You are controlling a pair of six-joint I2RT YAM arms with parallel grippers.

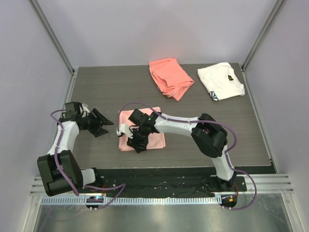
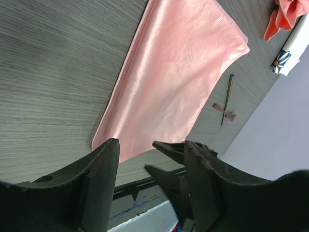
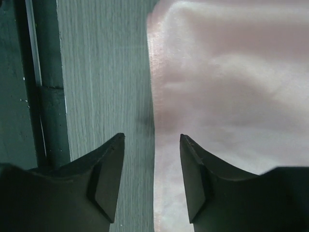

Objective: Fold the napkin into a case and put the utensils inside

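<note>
A folded pink napkin [image 1: 157, 141] lies on the table, its long edges doubled in the left wrist view [image 2: 169, 72]. My left gripper [image 1: 105, 126] stands open left of the napkin, nothing between its fingers. My right gripper hangs low over the napkin's near edge, its fingers apart on either side of that edge; whether they touch the cloth I cannot tell. The utensils [image 2: 227, 101], thin green and brown pieces, lie beside the napkin and are mostly hidden by my right arm in the top view.
A stack of coral napkins [image 1: 170, 76] and a folded white cloth [image 1: 219, 79] lie at the back. The table [image 1: 101, 84] is clear at back left and far right. Its near edge runs close below the napkin.
</note>
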